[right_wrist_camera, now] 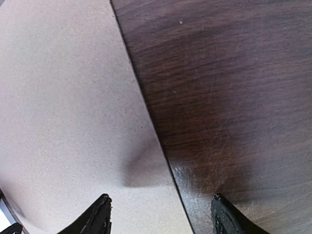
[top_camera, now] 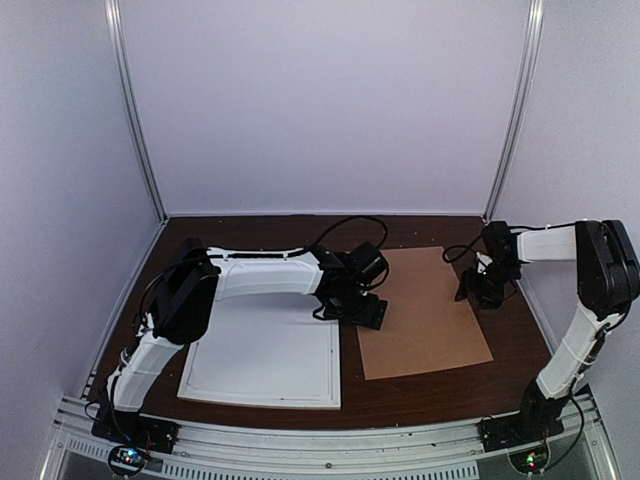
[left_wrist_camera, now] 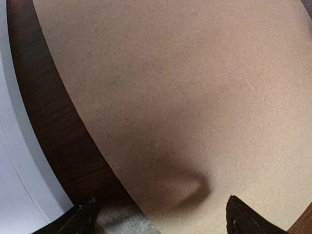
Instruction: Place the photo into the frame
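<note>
A white frame point(top_camera: 260, 360) with a flat white inside lies on the left of the dark table. Beside it on the right lies a brown board point(top_camera: 420, 340). My left gripper point(top_camera: 365, 315) hangs open over the gap between frame and board; in the left wrist view its fingers straddle the board's left edge, near the frame's rim point(left_wrist_camera: 24, 126). My right gripper point(top_camera: 470, 290) stands open at the board's right edge, which runs between its fingers in the right wrist view. Nothing is held.
The dark wooden table point(top_camera: 450, 395) is bare along the front and back strips. Walls point(top_camera: 320, 110) enclose it at the back and sides, and metal rails run along the front.
</note>
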